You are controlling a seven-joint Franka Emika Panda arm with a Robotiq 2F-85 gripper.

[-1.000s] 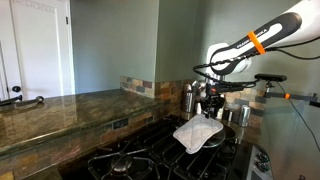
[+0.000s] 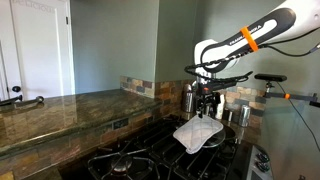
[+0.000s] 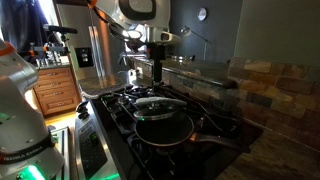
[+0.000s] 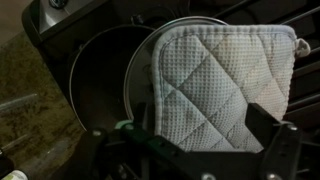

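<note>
A white quilted potholder (image 4: 215, 85) lies flat over part of a round metal rim (image 4: 133, 85) beside a dark pan (image 4: 98, 75). In exterior view 1 the potholder (image 2: 198, 133) rests on the stove with its near edge tilted down. My gripper (image 2: 207, 108) hangs just above it. At the bottom of the wrist view, the fingers (image 4: 262, 124) stand wide apart, with the potholder visible below and between them. Nothing is held. A frying pan (image 3: 165, 128) with a long handle sits at the front of the stove in exterior view 2.
Black burner grates (image 2: 150, 140) spread to the left of the potholder. Bottles and canisters (image 2: 188, 98) stand against the tiled back wall. A stone counter (image 2: 70, 115) runs along the left and looks largely bare.
The arm and gripper have shifted slightly left in exterior view 1 during the last second. The potholder and cookware look unmoved.
</note>
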